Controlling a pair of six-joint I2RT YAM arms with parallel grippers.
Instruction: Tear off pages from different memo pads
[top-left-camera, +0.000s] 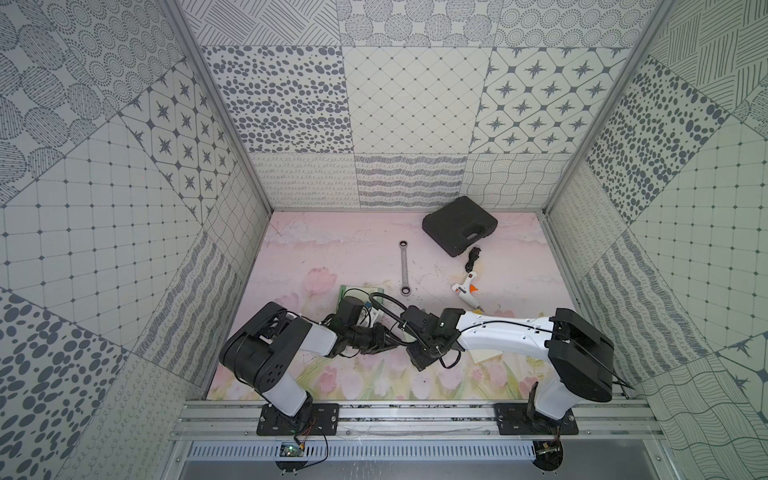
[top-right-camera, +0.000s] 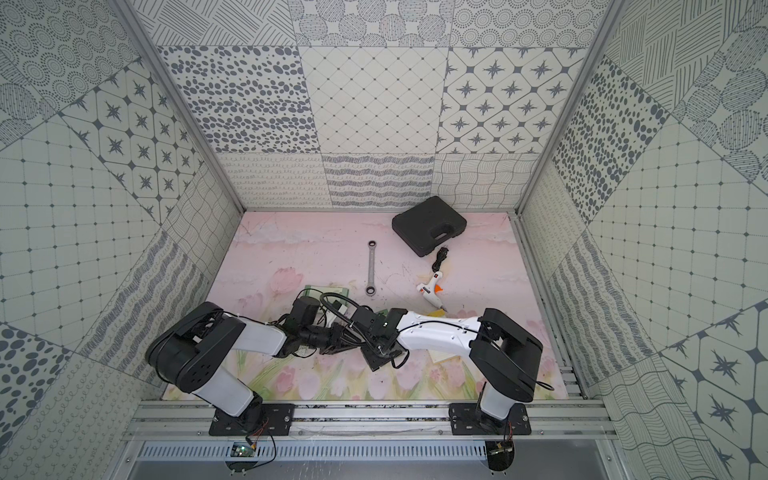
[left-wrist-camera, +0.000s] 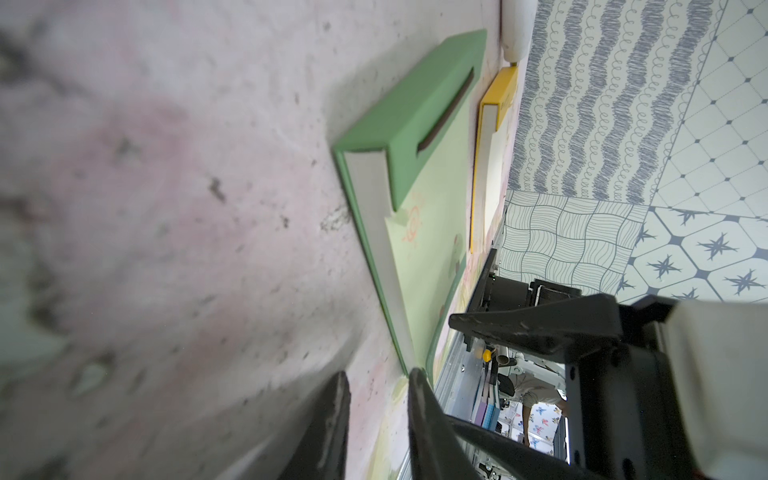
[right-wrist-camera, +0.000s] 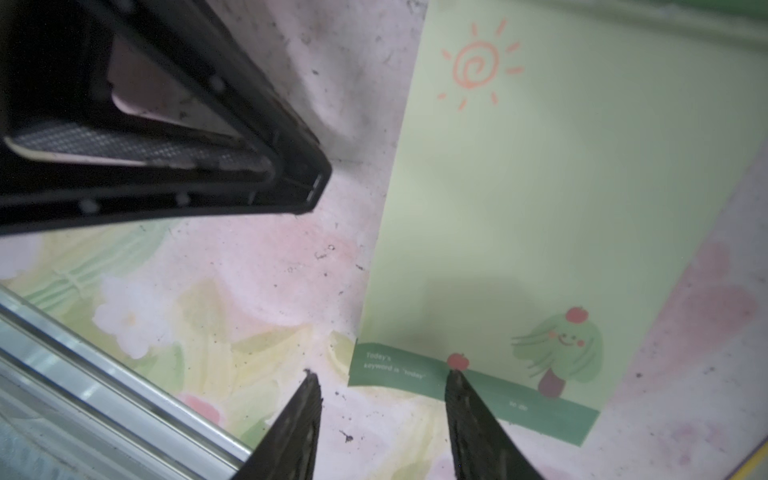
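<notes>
A light green memo pad with a darker green binding (left-wrist-camera: 416, 112) lies on the table, seen at an angle in the left wrist view. From the right wrist view, its top page (right-wrist-camera: 512, 216) shows a red sun and a small figure. My right gripper is partly open over the pad's lower-left corner, nothing visible between its fingers. Near the pad's near side edge, my left gripper is part open and empty. A black part of the left gripper enters the right wrist view from the left. From above, the arms hide most of this pad.
A yellow-edged pad (left-wrist-camera: 500, 104) lies beyond the green one. Another green pad (top-left-camera: 360, 290) is partly covered by the left arm. Behind are a wrench (top-left-camera: 405, 268), a glue gun (top-left-camera: 466, 289) and a black case (top-left-camera: 460, 225). Free table lies at the back left.
</notes>
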